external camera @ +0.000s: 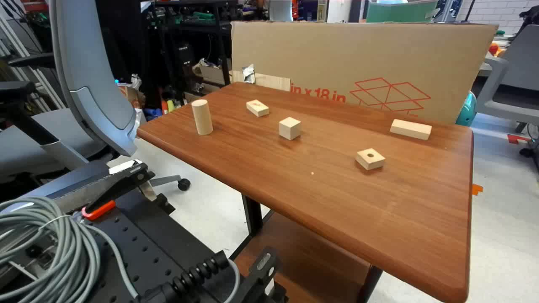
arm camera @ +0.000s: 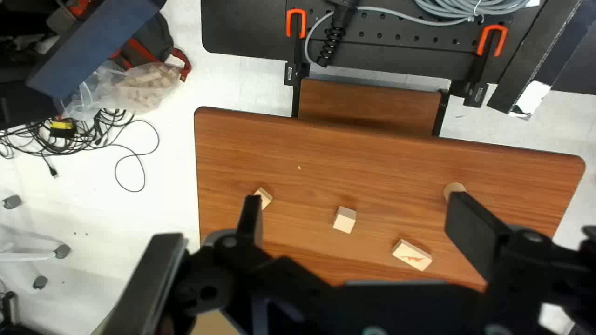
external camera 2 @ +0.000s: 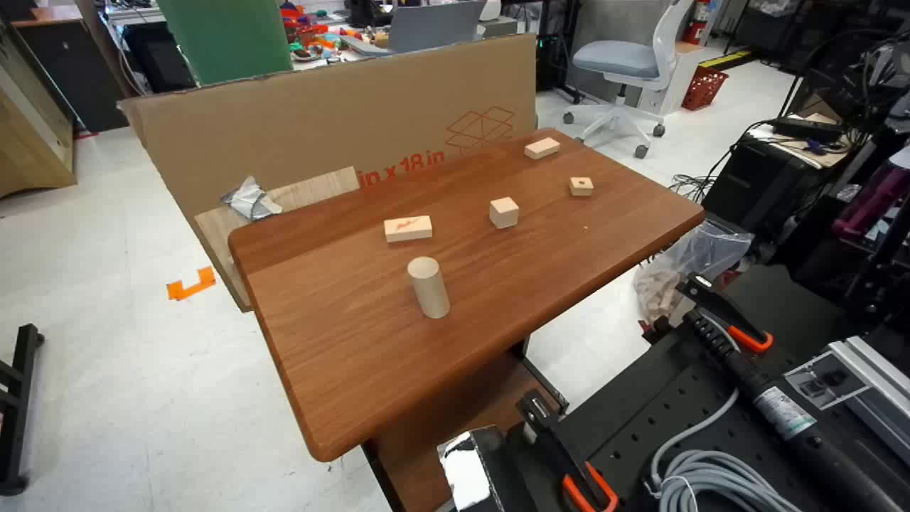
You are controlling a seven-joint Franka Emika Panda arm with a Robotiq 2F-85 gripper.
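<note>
Above the table, my gripper is open in the wrist view, its black fingers wide apart with nothing held. Neither exterior view shows it. Below it lie a wooden cube [arm camera: 344,219] and a flat block with a reddish mark [arm camera: 412,255]. The left finger partly covers the block with a hole [arm camera: 263,197]; the right one partly covers the cylinder [arm camera: 454,190]. In exterior view 1 the cylinder [external camera: 202,117] stands upright near the table's left edge. A plain rectangular block [external camera: 410,129] rests near the cardboard and cannot be made out in the wrist view.
The brown wooden table [external camera: 323,202] has wide bare areas between the blocks. An upright cardboard sheet [external camera: 323,55] borders its far side. On the opposite side is a black perforated bench [external camera 2: 631,427] with clamps and coiled grey cable [external camera 2: 725,482].
</note>
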